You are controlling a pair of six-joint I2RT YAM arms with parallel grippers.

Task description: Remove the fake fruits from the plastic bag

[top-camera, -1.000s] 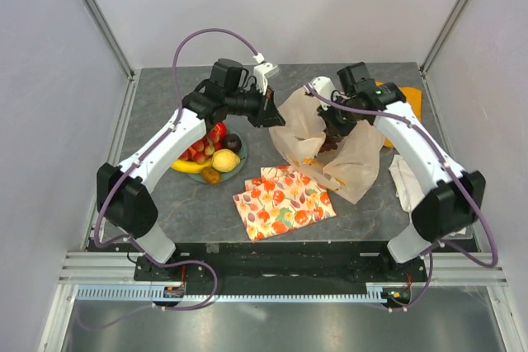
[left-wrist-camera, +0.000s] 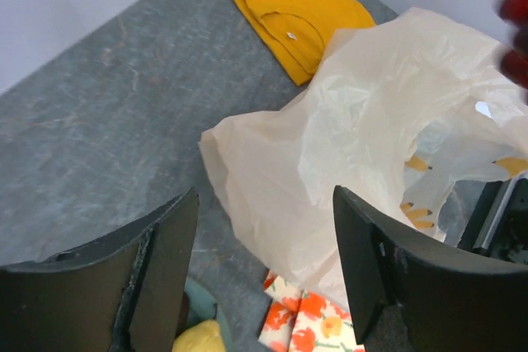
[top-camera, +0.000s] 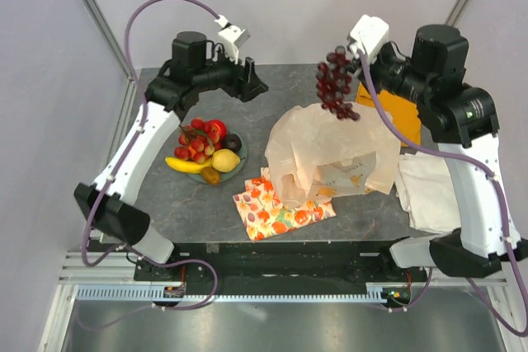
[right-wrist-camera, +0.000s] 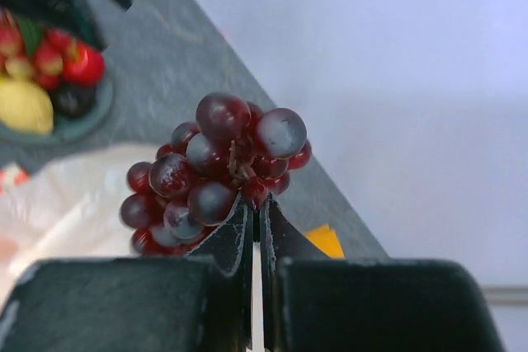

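A bunch of dark red fake grapes (top-camera: pixel 334 88) hangs from my right gripper, whose fingers are shut on its stem, high above the white plastic bag (top-camera: pixel 313 154). The bag slumps on the grey table with its opening showing in the left wrist view; no fruit is clearly visible inside. My left gripper hovers open above the table, left of the bag, with nothing between its fingers.
A plate of fake fruit (top-camera: pixel 198 172) with a banana, a lemon, an apple and a bunch of lychees stands at the left. A floral cloth (top-camera: pixel 280 212) lies in front, a yellow cloth (left-wrist-camera: pixel 301 18) at the back right, a white cloth (top-camera: pixel 425 195) at the right.
My right gripper has risen out of the bag with the grapes and moved up and right. My left gripper has let go of the bag and moved up and left; the bag has slumped.
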